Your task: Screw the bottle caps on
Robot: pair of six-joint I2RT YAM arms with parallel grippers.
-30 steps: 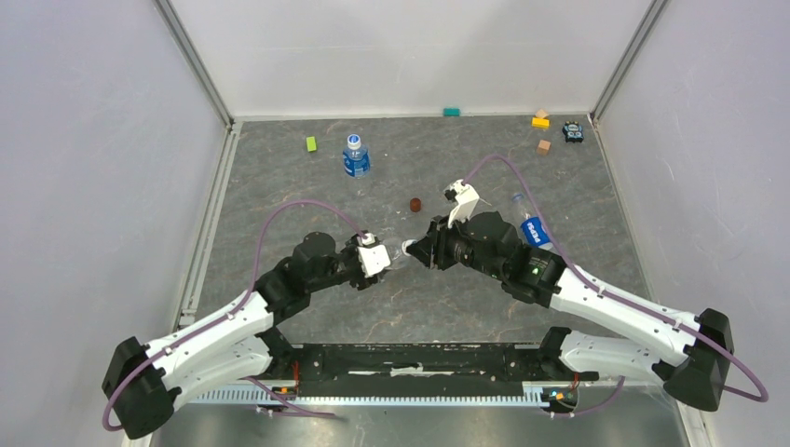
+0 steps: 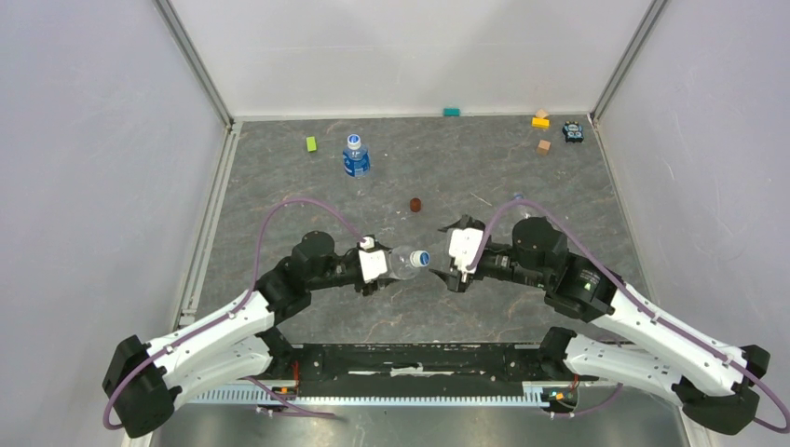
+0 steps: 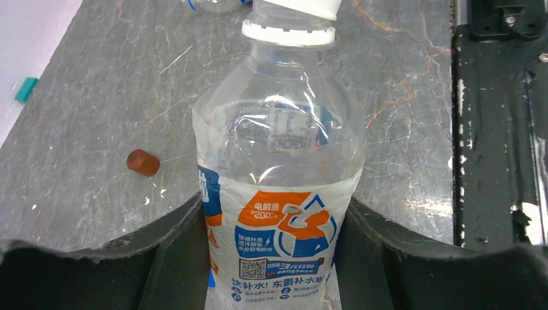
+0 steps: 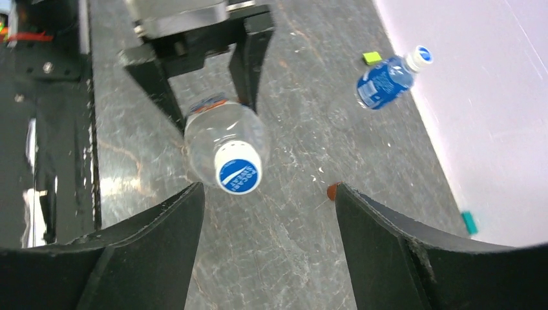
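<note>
My left gripper is shut on a clear plastic bottle (image 3: 278, 142) with an orange-and-blue label, held sideways. A white cap with a blue top sits on its mouth; in the left wrist view it (image 3: 297, 6) is cut off at the top edge. My right gripper is open, its fingers apart, facing the cap end (image 2: 419, 259) from a short way off with nothing between them. A second bottle (image 2: 356, 158) with a blue label stands at the back, capped. A bottle (image 2: 519, 205) lies mostly hidden behind the right arm.
A brown cylinder (image 2: 415, 205) lies mid-table. A green block (image 2: 311, 143), teal block (image 2: 452, 112), yellow block (image 2: 540, 122), wooden blocks (image 2: 544, 147) and a small dark toy (image 2: 573, 132) are along the back. The front of the floor between the arms is clear.
My right gripper has backed off rightwards from the cap, turned and opened, uncovering the capped bottle end. The left gripper has shifted slightly, still holding the bottle.
</note>
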